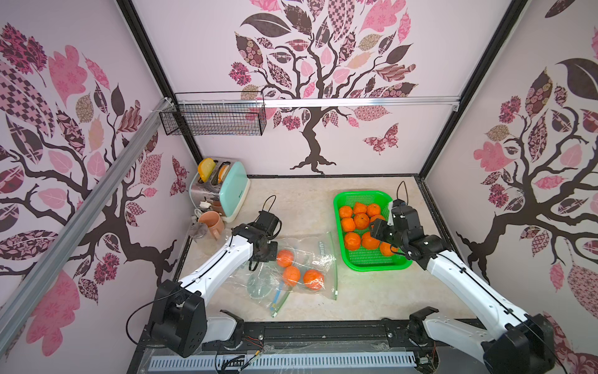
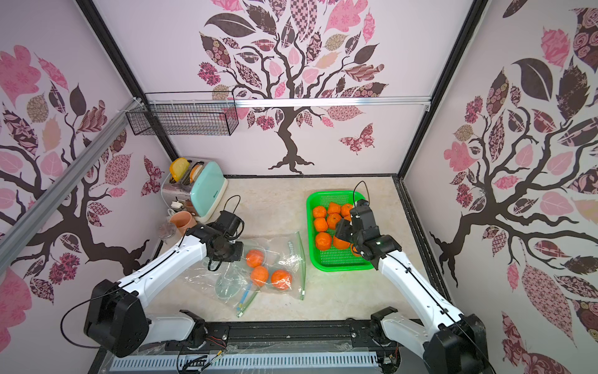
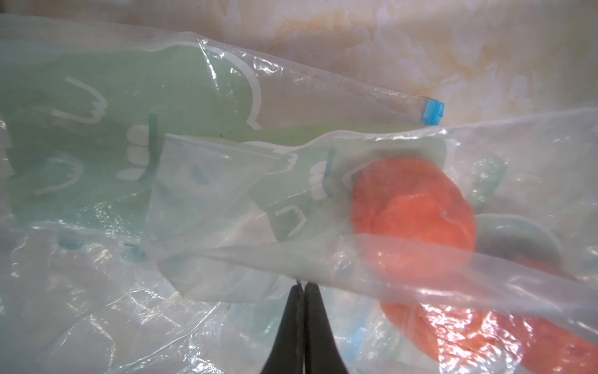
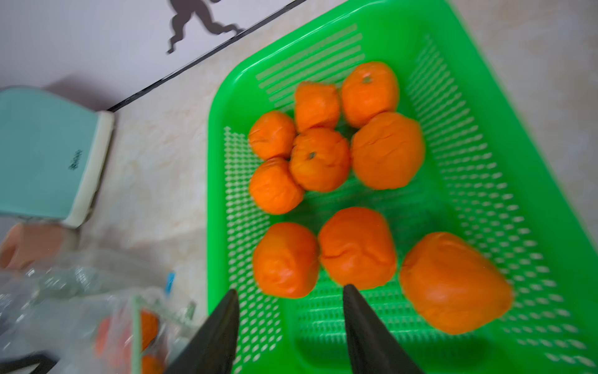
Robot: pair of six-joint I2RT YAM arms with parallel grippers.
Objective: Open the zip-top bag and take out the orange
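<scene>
A clear zip bag [image 1: 320, 249] with a green-edged mouth lies on the table, three oranges [image 1: 313, 280] showing inside. Above its left part is my left gripper [image 1: 271, 251]. From the left wrist view, the shut gripper has its tips meeting at the lower edge of a raised fold of film [image 3: 249, 265]; whether film is pinched between them is unclear. An orange [image 3: 414, 205] shows through the plastic to the right. My right gripper is open over a green basket [image 4: 218, 155] of several oranges [image 4: 286, 258], with nothing between its fingers.
A toaster [image 1: 233, 190] and a pinkish mug [image 1: 211, 222] stand at the back left. Bare table [image 1: 292, 202] lies between toaster and basket. A wire rack [image 1: 215, 118] hangs above the back left.
</scene>
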